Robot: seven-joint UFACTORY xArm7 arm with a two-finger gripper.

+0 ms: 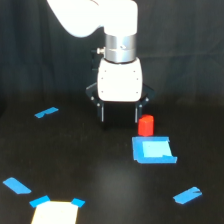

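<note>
A small red block (146,125) stands on the black table, just behind the upper left edge of the blue-taped square (138,149). My gripper (120,115) hangs down from the white arm, left of the block. Its two dark fingers are spread wide with nothing between them. The right finger (137,112) is very close to the block's left side; whether they touch cannot be told.
A pale patch (157,149) fills the middle of the taped square. Blue tape strips lie at the left (16,186), far left (46,112) and lower right (187,195). A cream sheet (54,213) sits at the front edge. The table's centre is clear.
</note>
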